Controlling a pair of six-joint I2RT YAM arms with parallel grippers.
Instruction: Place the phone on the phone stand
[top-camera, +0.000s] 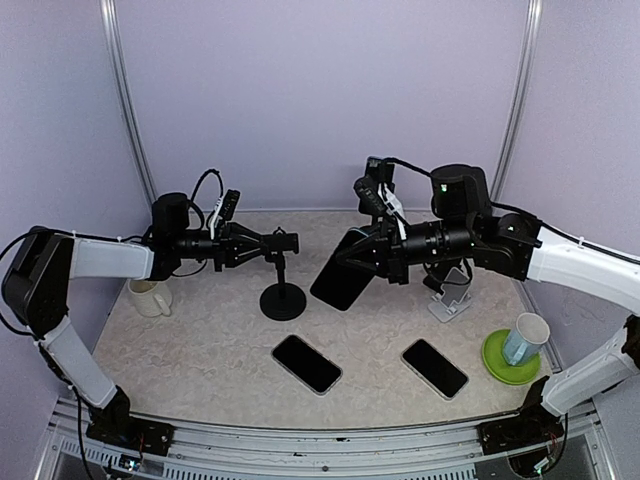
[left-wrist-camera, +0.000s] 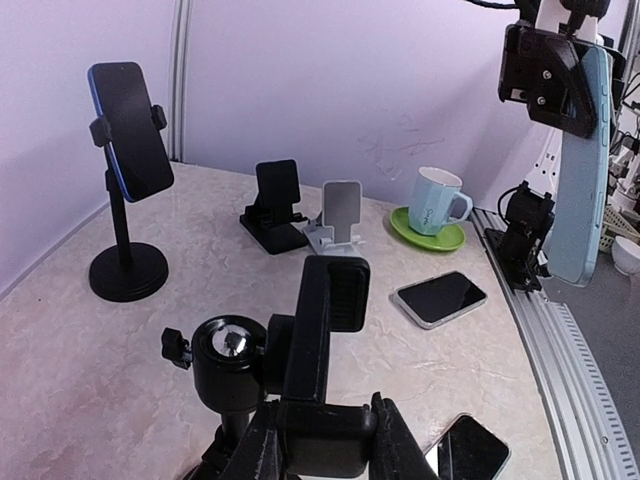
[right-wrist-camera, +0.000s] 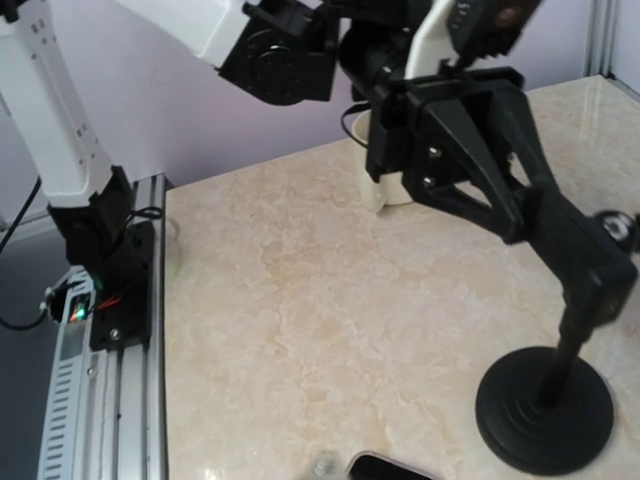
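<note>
A black phone stand (top-camera: 283, 300) with a round base (right-wrist-camera: 545, 410) stands in the middle-left of the table. My left gripper (top-camera: 256, 243) is at its head (left-wrist-camera: 325, 320), fingers around the clamp; how far they are closed is hard to see. My right gripper (top-camera: 355, 250) holds a phone (top-camera: 338, 285) aloft, tilted, right of that stand; in the left wrist view its light-blue edge (left-wrist-camera: 582, 200) shows. The phone is outside the right wrist view.
Two phones (top-camera: 306, 364) lie at the front. Behind are a stand holding a phone (left-wrist-camera: 130, 130) and smaller stands (left-wrist-camera: 340, 215). A mug (top-camera: 150, 298) is at left, a cup on a green plate (top-camera: 508, 365) at right.
</note>
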